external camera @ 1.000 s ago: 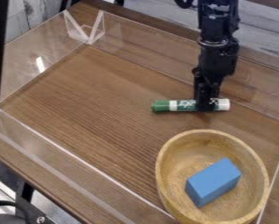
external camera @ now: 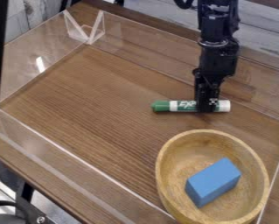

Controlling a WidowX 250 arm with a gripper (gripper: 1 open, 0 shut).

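A white and green cylindrical tube [external camera: 177,106] lies horizontally on the wooden table. The black gripper [external camera: 205,99] is lowered from above onto its right half, fingertips over the tube's dark-marked middle. Whether the fingers are closed on the tube cannot be made out.
A round tan bowl [external camera: 177,163] with a blue block [external camera: 212,181] inside sits at the bottom right. The left and middle of the table [external camera: 83,114] are clear, with clear walls along the edges and a white bracket [external camera: 86,28] at the back left.
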